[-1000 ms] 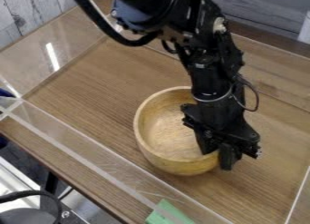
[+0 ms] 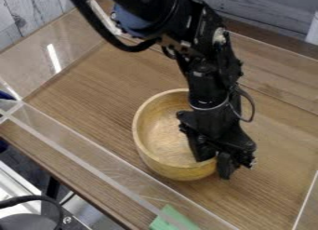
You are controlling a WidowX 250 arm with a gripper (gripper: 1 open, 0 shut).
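Note:
A round light wooden bowl (image 2: 165, 131) sits on the wooden table, its right part hidden behind my black arm. My gripper (image 2: 218, 152) is down at the bowl's right side, over and around its rim. I cannot tell whether the fingers are shut on the rim or only near it.
The wooden tabletop (image 2: 87, 94) is clear to the left and right of the bowl. A green piece (image 2: 172, 218) lies at the front edge. Clear panels run along the left and front edges, and a wall stands behind.
The gripper has shifted slightly down and to the left at the bowl's right side. The bowl has moved slightly to the left.

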